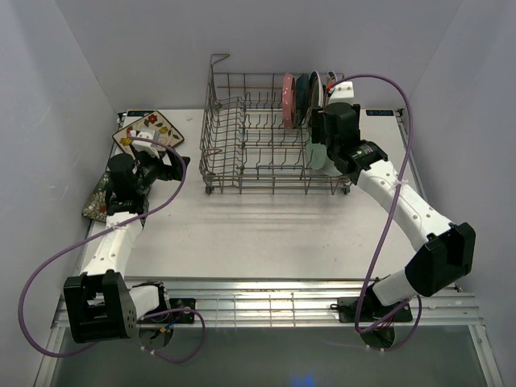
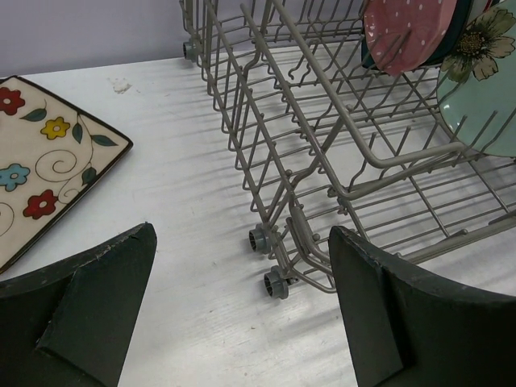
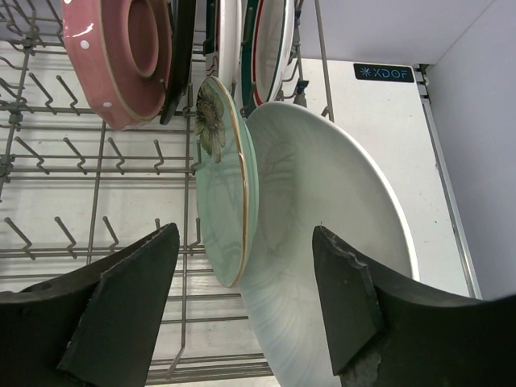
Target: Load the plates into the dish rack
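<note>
The dish rack (image 1: 242, 169) holds upright plates at its right: a pink one (image 3: 113, 64), darker and white ones, a pale green one with a flower (image 3: 222, 193) and a large pale plate (image 3: 298, 177). My right gripper is over the rack's right end at these plates, its fingers apart around the edge region of the pale ones; whether it touches them is unclear. My left gripper stands open at the rack's left, nothing between its fingers, beside a square floral plate (image 2: 48, 153) lying flat.
A darker patterned item (image 1: 95, 201) lies partly under the left arm. The counter in front of the rack (image 1: 274, 234) is clear. Walls border both sides and the back.
</note>
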